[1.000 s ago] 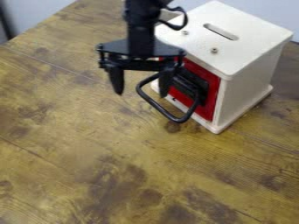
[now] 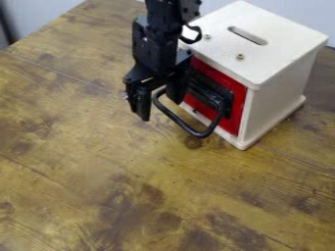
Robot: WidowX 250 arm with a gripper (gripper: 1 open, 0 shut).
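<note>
A white box (image 2: 281,88) with a slot and screws on top stands at the right, with a red front panel (image 2: 230,120). A black U-shaped handle (image 2: 179,121) juts out from that panel, low over the table. My black gripper (image 2: 141,95) hangs at the front left of the box, beside the handle's left end. Whether its fingers are apart or closed, and whether they touch the handle, is hard to tell.
The wooden table (image 2: 78,176) is clear to the left and in front of the box. A pale wall shows at the top left corner.
The gripper has come right and down toward the box's front and the handle, and appears turned from its earlier, wider side-on pose. The box has not moved.
</note>
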